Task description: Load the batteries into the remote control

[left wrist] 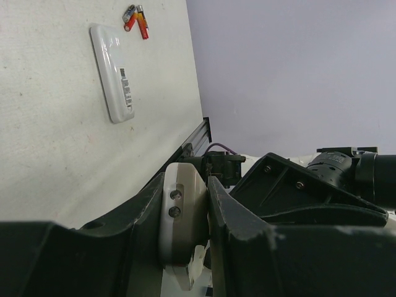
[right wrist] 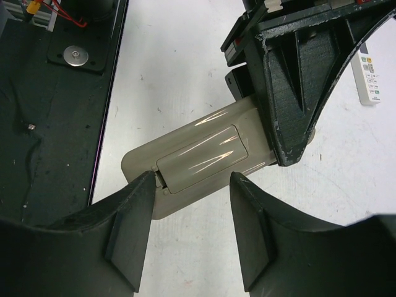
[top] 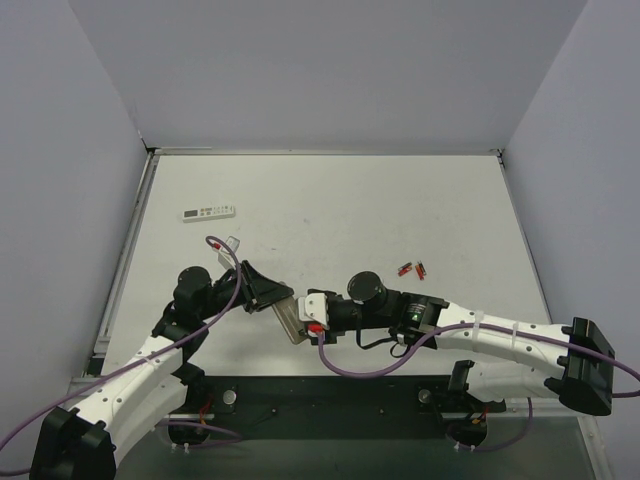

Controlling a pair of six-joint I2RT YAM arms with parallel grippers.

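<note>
A grey-beige remote [top: 288, 318] [right wrist: 201, 154] is held back-up above the table, its battery cover in place, with my left gripper [top: 270, 290] shut on one end. My right gripper stands part open at the other end, its fingertips by the cover's lower edge; in the top view its fingers are largely hidden by the arm. Several batteries [top: 413, 270] [left wrist: 135, 20] lie on the table at the right.
A white remote [top: 208, 214] lies at the back left, seen also in the right wrist view. The table [top: 330, 200] is otherwise clear at the back; walls border both sides.
</note>
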